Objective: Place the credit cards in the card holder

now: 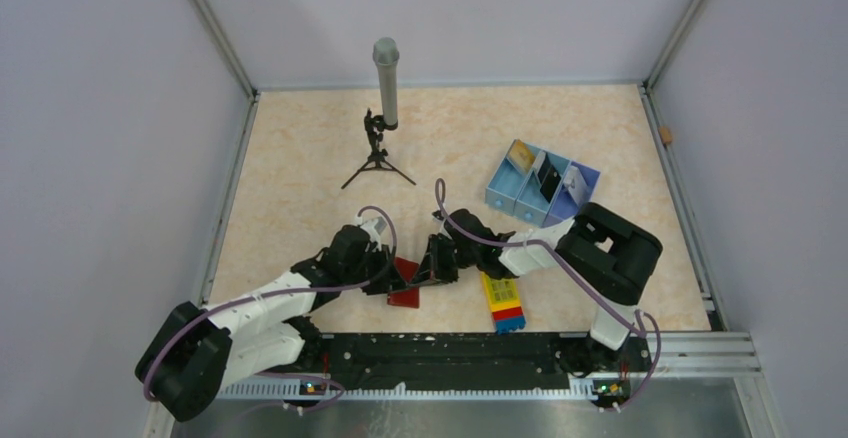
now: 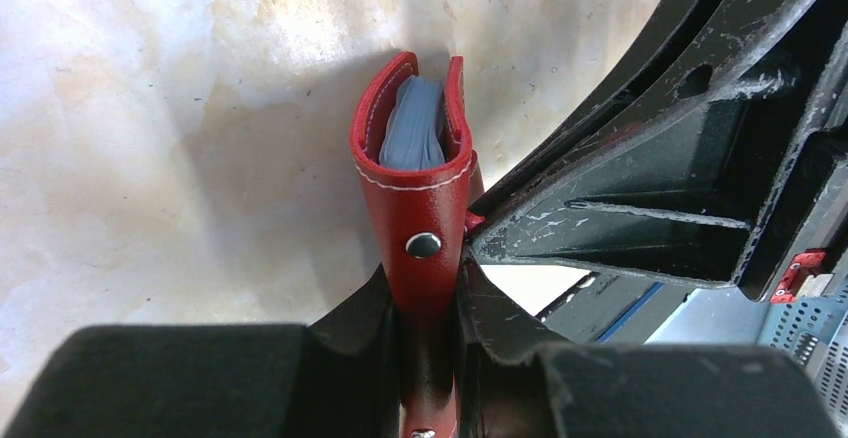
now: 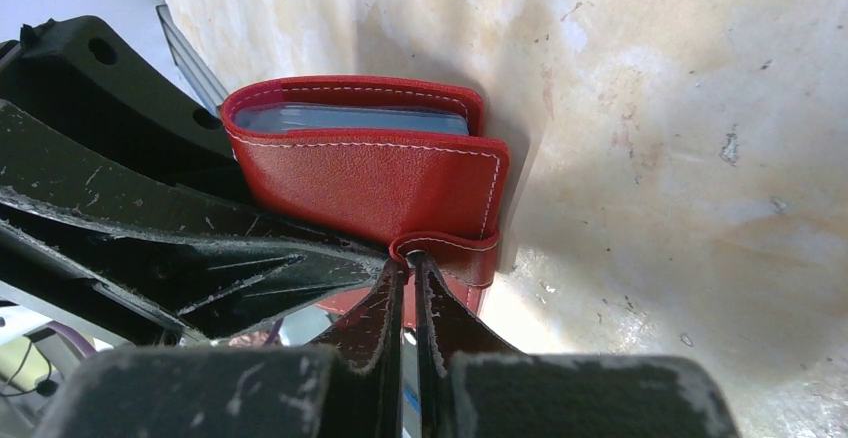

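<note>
A red leather card holder (image 2: 421, 208) stands on edge, my left gripper shut on it with a finger on each side. Clear plastic sleeves (image 2: 414, 123) show in its open top; I see no card among them. The right wrist view shows a short strap (image 3: 450, 253) with stitching across the card holder's face. My right gripper is shut, its tips touching the strap's end; whether the strap is pinched is unclear. In the top view a blue box (image 1: 502, 201) bears a yellowish card (image 1: 520, 156), a black card (image 1: 547, 177) and a whitish card (image 1: 576, 186).
A tripod stand (image 1: 376, 153) with a grey cylinder stands at the back left. A block of yellow, red and blue bricks (image 1: 505, 303) lies under the right arm, near the front edge. Mid-table between stand and box is bare.
</note>
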